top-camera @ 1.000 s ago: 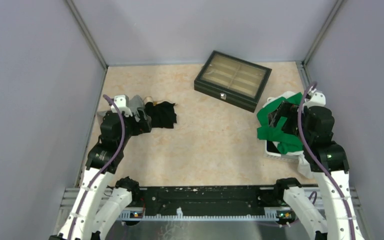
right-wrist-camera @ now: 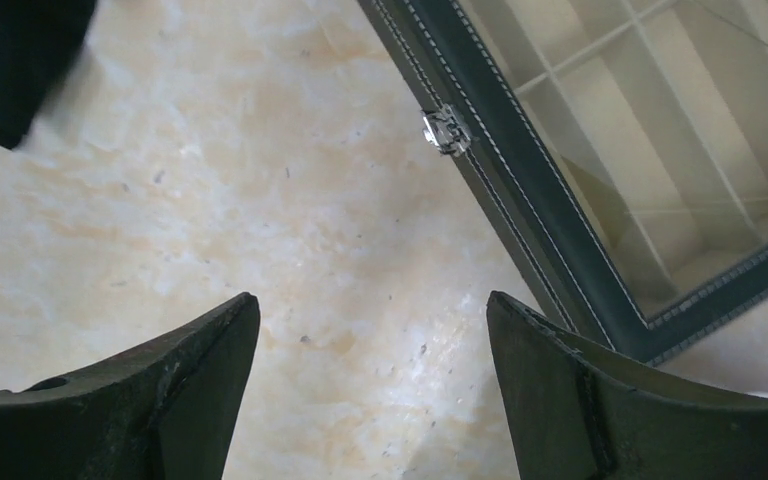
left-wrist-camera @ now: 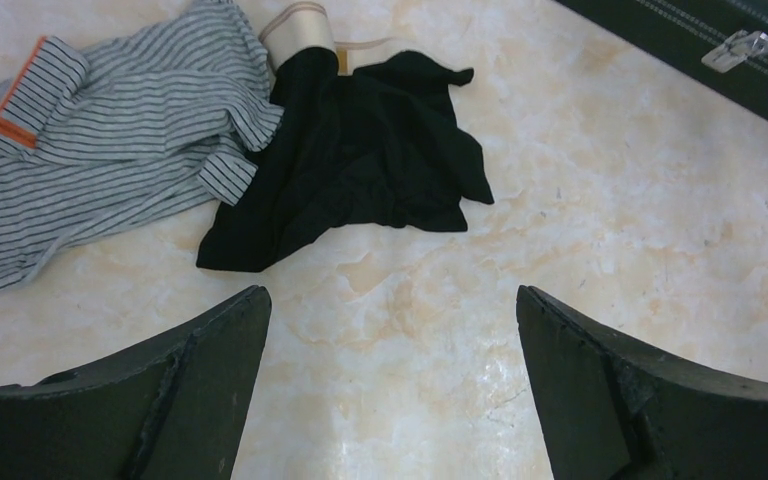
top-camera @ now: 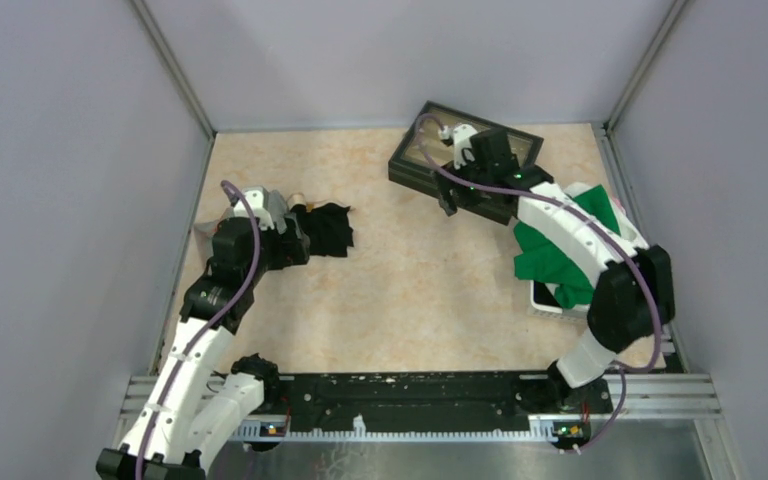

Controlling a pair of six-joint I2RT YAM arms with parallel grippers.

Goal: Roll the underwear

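Observation:
At the left of the table lie a grey striped garment and a crumpled black garment with a beige band at its top. My left gripper is open above bare table just on the near side of them, nothing between its fingers. My right gripper hangs near the dark glass-lidded box, its fingers apart and empty; part of the black garment shows at the top left of the right wrist view.
A white basket heaped with green and white cloth stands at the right edge. The middle of the table is clear. Walls bound the back and both sides.
My left arm has shifted very slightly.

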